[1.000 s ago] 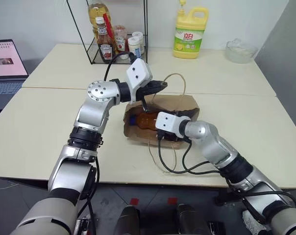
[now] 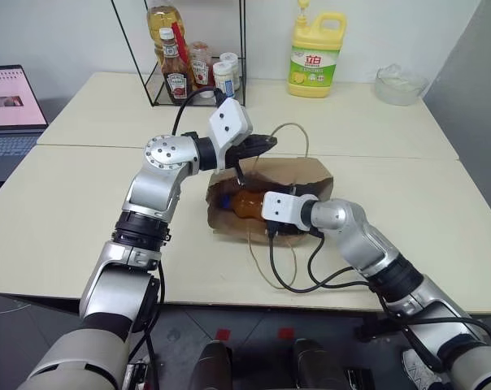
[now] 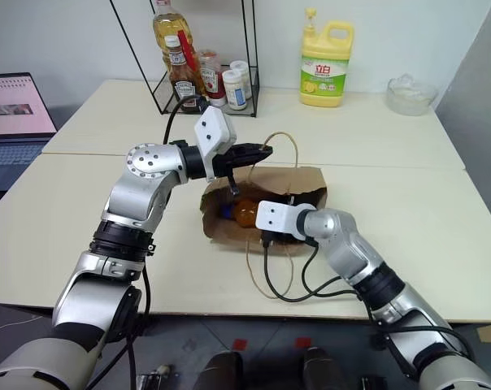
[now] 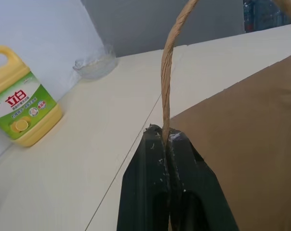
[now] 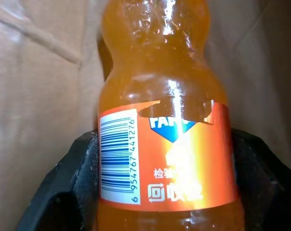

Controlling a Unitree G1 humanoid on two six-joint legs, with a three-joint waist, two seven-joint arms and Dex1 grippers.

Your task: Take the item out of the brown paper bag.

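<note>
The brown paper bag (image 2: pixel 310 173) stands on the table with its mouth up. Inside it lies an orange Fanta bottle (image 5: pixel 165 163), its blue cap (image 2: pixel 226 201) toward the left. My right gripper reaches into the bag and is shut on the bottle, a dark finger (image 5: pixel 80 178) against each side of the label. At the far side of the mouth, my left gripper is shut on the bag's twisted paper handle (image 4: pixel 166 82). The other handle (image 2: pixel 258 264) hangs loose at the front.
A wire rack (image 2: pixel 156 85) with sauce bottles stands at the back left. A yellow detergent jug (image 2: pixel 315 57) and a clear bowl (image 2: pixel 398 85) are at the back. Bare table (image 2: pixel 392 195) lies on both sides of the bag.
The right wrist has shifted slightly right. The left gripper stays on the handle.
</note>
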